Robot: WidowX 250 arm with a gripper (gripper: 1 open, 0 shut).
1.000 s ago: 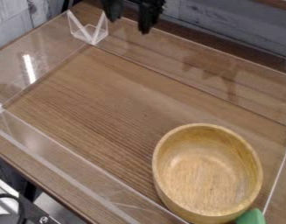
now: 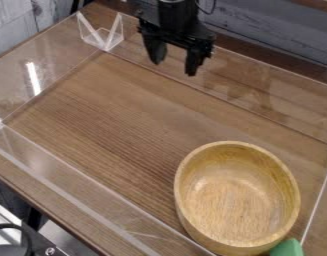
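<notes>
My gripper [image 2: 175,56] is at the top centre of the camera view, dark and hanging above the wooden table, its two fingers spread apart with nothing visible between them. A wooden bowl [image 2: 235,194], pale and empty, sits at the lower right of the table, well apart from the gripper.
A clear wire-like or plastic object [image 2: 103,32] stands at the top left. A green item [image 2: 285,247] is partly visible at the bottom right corner. The middle of the table [image 2: 112,125] is bare. A dark cable runs at the lower left.
My gripper has come down into view from the top edge, moving lower in the picture. The bowl and the other objects have stayed where they were.
</notes>
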